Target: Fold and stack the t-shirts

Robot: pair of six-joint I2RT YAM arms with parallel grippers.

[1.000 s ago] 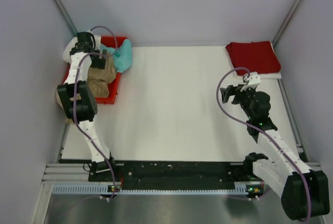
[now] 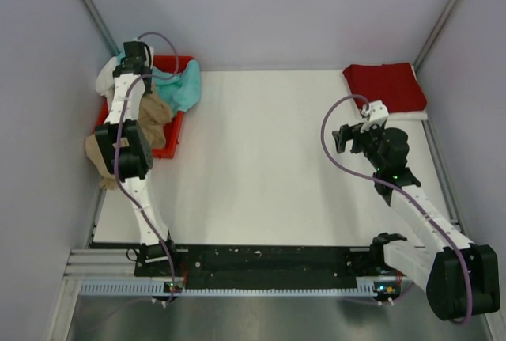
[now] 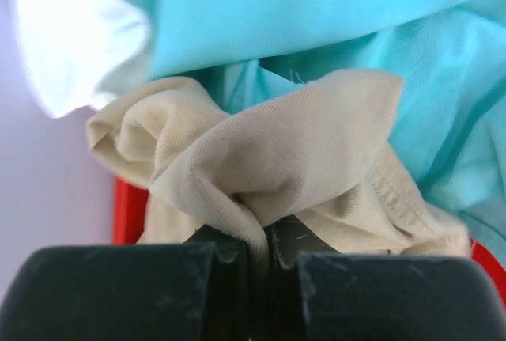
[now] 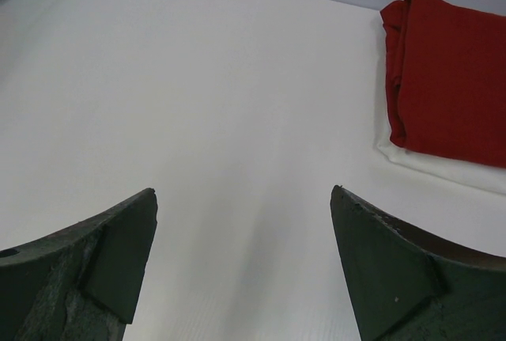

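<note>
In the left wrist view my left gripper is shut on a beige shirt [image 3: 292, 151], bunched up above its fingers, with turquoise cloth [image 3: 443, 96] and white cloth [image 3: 75, 40] behind. From above, this gripper is over the red bin [image 2: 170, 143] at the left, which holds the shirts. A folded red shirt [image 2: 385, 85] lies on white cloth [image 4: 439, 165] at the back right. My right gripper [image 2: 349, 137] stands open and empty in front of that stack, above the table.
The middle of the white table [image 2: 261, 159] is clear. Walls border it at the left, back and right.
My left arm has shifted slightly at the bin, its gripper moving a little toward the back and right. My right arm has moved slightly, its gripper drawing a little toward the back.
</note>
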